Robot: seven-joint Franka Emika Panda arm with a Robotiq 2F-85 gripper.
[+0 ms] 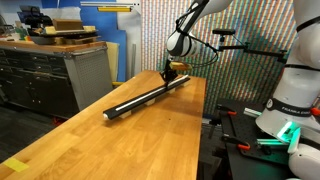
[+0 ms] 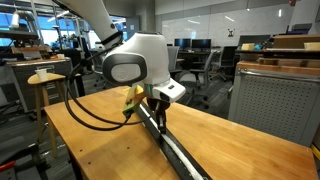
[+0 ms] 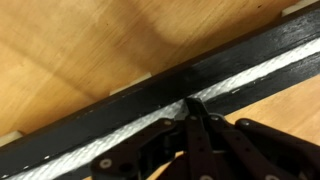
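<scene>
A long black bar with a pale strip along its middle (image 1: 145, 98) lies across the wooden table. In the second exterior view the bar (image 2: 180, 158) runs from beneath the arm toward the front right. My gripper (image 1: 165, 84) is at the bar's far part, pointing down at it. The wrist view has the gripper shut, its tips at the pale strip (image 3: 150, 122). Nothing shows between the fingers. Whether the tips touch the strip or hover just above it, I cannot tell.
Bare wooden table (image 1: 100, 150) spreads on both sides of the bar. A metal cabinet (image 1: 40, 80) stands behind the table. In the second exterior view a wooden stool (image 2: 45, 85) is at the left, and a cable hangs along the arm.
</scene>
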